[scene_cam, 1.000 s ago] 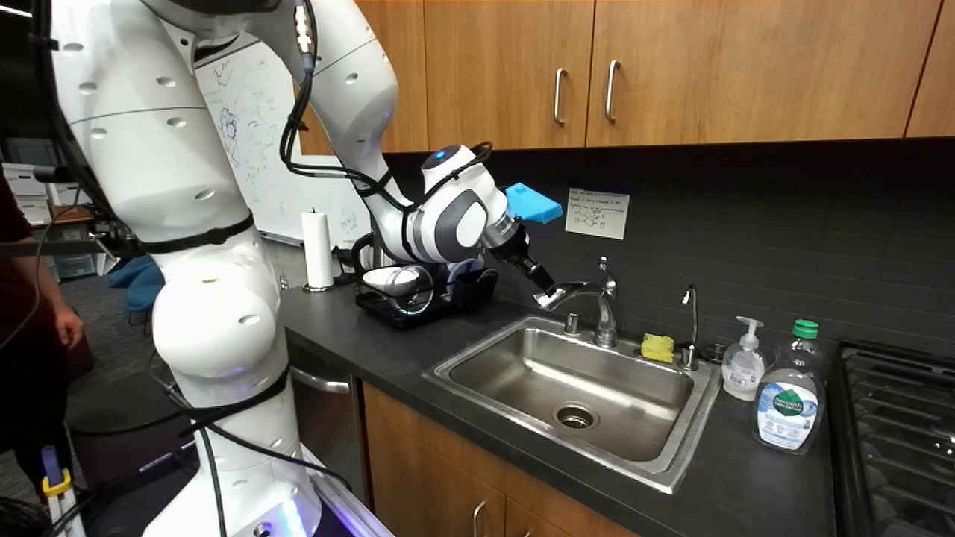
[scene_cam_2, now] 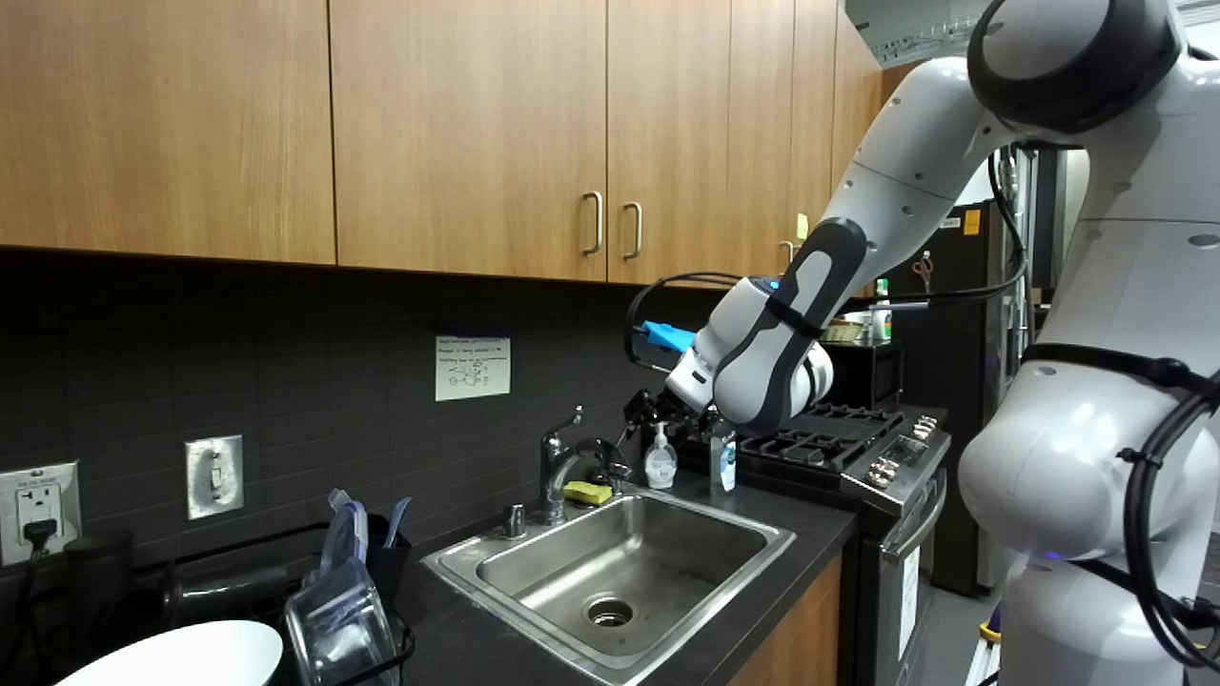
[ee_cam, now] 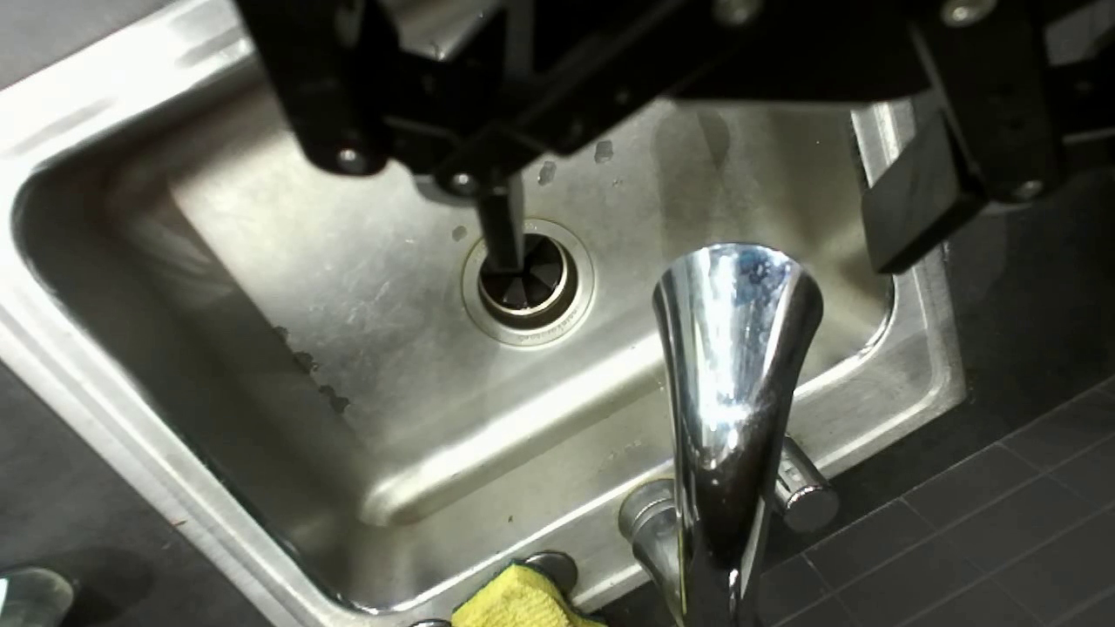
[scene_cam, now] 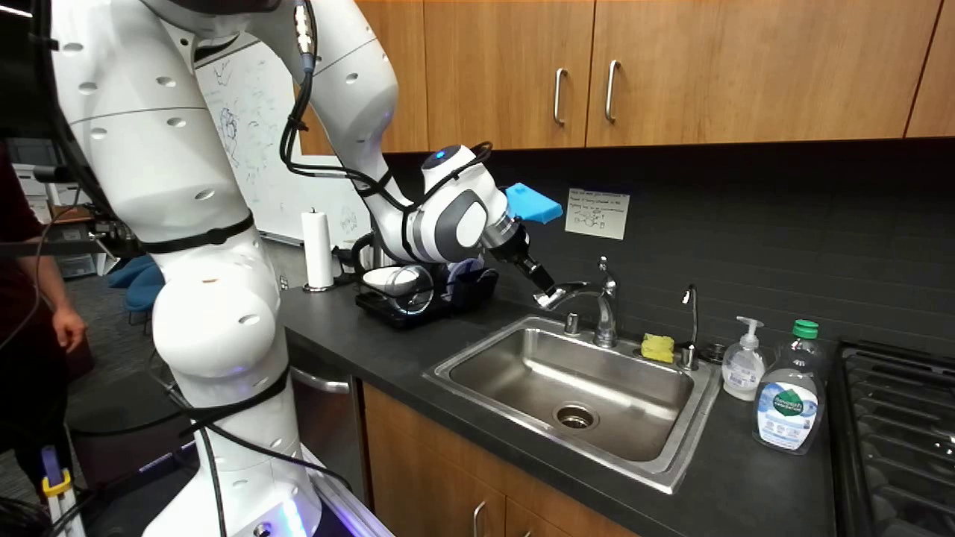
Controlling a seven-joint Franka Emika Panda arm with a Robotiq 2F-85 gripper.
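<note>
My gripper stands open in the wrist view, its two fingers wide apart with nothing held. The chrome faucet spout [ee_cam: 732, 345] points up into the picture just below the gap between them. From the left side in exterior view 1, the gripper [scene_cam: 539, 279] comes down beside the end of the faucet [scene_cam: 580, 288]; whether they touch I cannot tell. Beneath lies the empty steel sink [scene_cam: 618, 398], its round drain [ee_cam: 528, 282] partly covered by a finger in the wrist view. In exterior view 2 the dark gripper is hard to make out against the backsplash.
A yellow sponge [scene_cam: 658, 347] rests behind the sink. To the right stand a soap pump [scene_cam: 743, 367], a dish soap bottle [scene_cam: 788, 403] and the stove [scene_cam: 900, 438]. A dish rack [scene_cam: 385, 309] sits left of the sink, and upper cabinets [scene_cam_2: 469, 126] hang above.
The arm and gripper hold the same pose beside the faucet. Nothing on the counter has moved; only the person at the far left has shifted slightly.
</note>
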